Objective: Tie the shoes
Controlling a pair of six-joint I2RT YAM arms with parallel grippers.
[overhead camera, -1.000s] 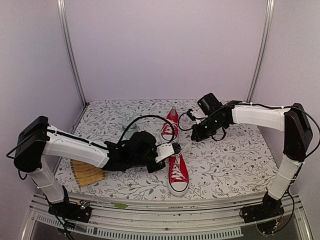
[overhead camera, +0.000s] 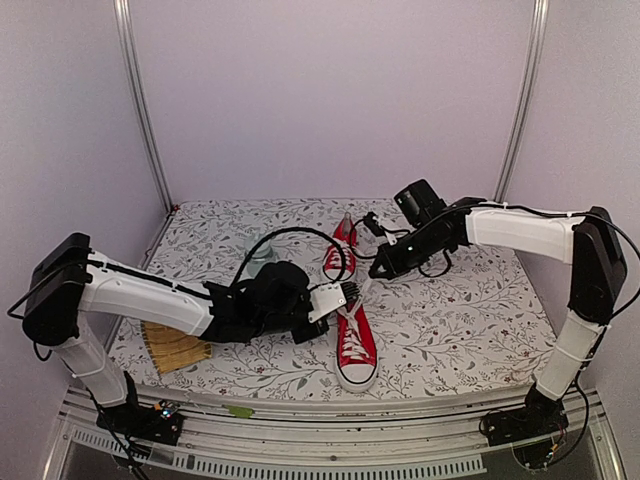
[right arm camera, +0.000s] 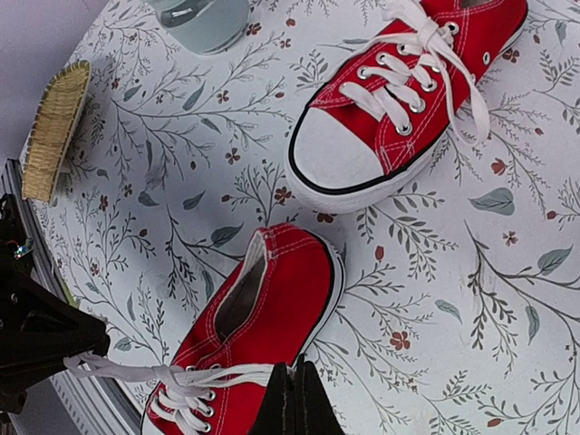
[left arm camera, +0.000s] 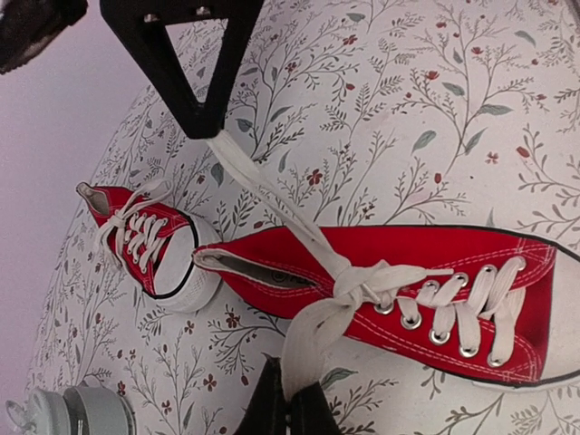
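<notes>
The near red shoe [overhead camera: 355, 345] lies with its white toe toward the front edge; its white laces [left arm camera: 358, 283] meet in a knot at the throat. My left gripper is shut on a wide lace loop [left arm camera: 310, 349], left of the knot in the top view. On the opposite side, my right gripper is shut on the other lace strand [right arm camera: 245, 370], which runs taut from the knot. The far red shoe [right arm camera: 390, 100] stands behind, and its laces [right arm camera: 430, 36] are in a bow.
A pale grey-green container [overhead camera: 260, 252] stands at the back left. A woven tan mat or basket [overhead camera: 175, 345] lies at the front left. The flower-patterned table [overhead camera: 460, 340] is bare at the front right.
My right gripper has shifted slightly left and up in the top view. The left arm has barely moved, and the near shoe keeps its place.
</notes>
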